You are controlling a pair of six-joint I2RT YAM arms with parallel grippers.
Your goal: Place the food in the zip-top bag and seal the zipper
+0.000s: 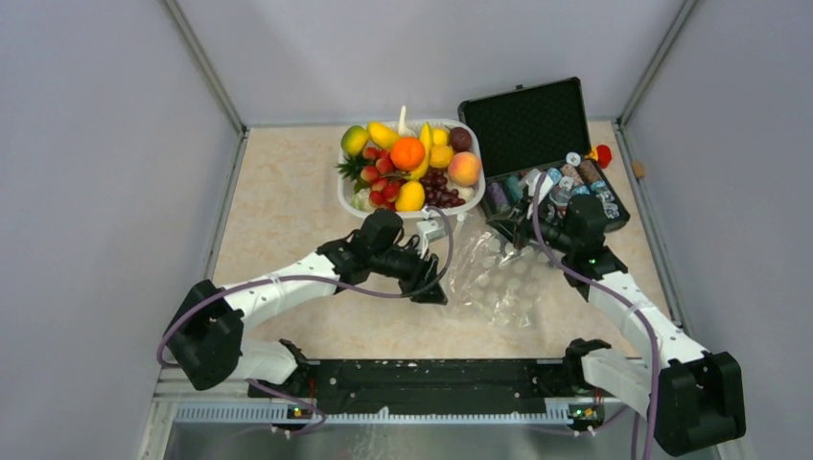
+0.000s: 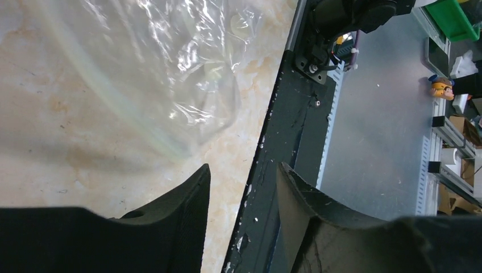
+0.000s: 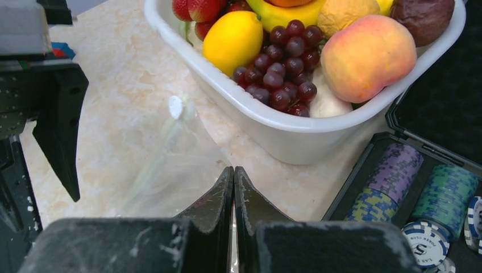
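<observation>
A clear zip bag [image 1: 494,283] hangs partly raised below my right gripper, which is shut, with bag film behind and under its tips; whether film is pinched is unclear. Its zipper strip runs up to a white slider [image 3: 175,107] in the right wrist view. My left gripper stands open left of the bag, nothing between its fingers. A white basket [image 3: 256,114] of fruit and vegetables, with grapes [image 3: 284,74], a peach [image 3: 366,57] and lemon [image 3: 230,42], stands behind the bag.
An open black case [image 1: 522,125] of poker chips sits at back right, close to my right gripper. The table [image 1: 268,192] is clear at left. Its front edge borders a black rail.
</observation>
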